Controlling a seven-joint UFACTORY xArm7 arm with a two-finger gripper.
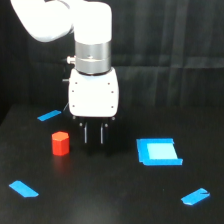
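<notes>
My white gripper point(93, 133) points straight down near the middle of the view. Its two thin dark fingers stand apart, and nothing shows between them. To the left of the fingers, a red block point(60, 143) rests on the dark table, with clear space between it and the gripper.
On the right, blue tape frames a pale square point(160, 151) on the table. Blue tape strips lie at the back left point(50, 115), front left point(23, 189) and front right point(196, 197). The front middle is clear, and a dark curtain point(150, 50) hangs behind.
</notes>
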